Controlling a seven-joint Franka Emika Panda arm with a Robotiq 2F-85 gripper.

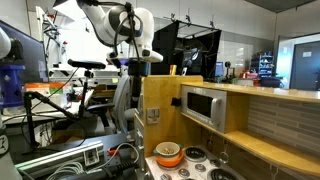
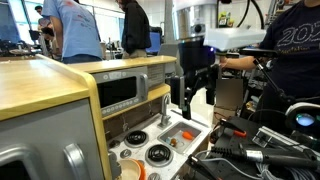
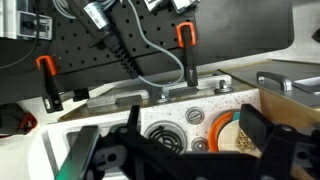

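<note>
My gripper (image 1: 150, 57) hangs high above the counter, well clear of everything below. In the wrist view its dark fingers (image 3: 85, 150) stand wide apart at the lower left and right, so it is open, with nothing held between them. An orange pot (image 1: 168, 153) sits on the white stove top at the near end of the toy kitchen. Part of the same pot shows at the right in the wrist view, with something pale inside it.
Round burners (image 2: 159, 155) lie beside the pot, and a sink (image 2: 180, 136) with small coloured items is farther along. A silver microwave (image 1: 204, 106) is set under the wooden shelf (image 1: 255, 92). A tall wooden cabinet (image 1: 155, 100) borders the stove. The air around the gripper is free.
</note>
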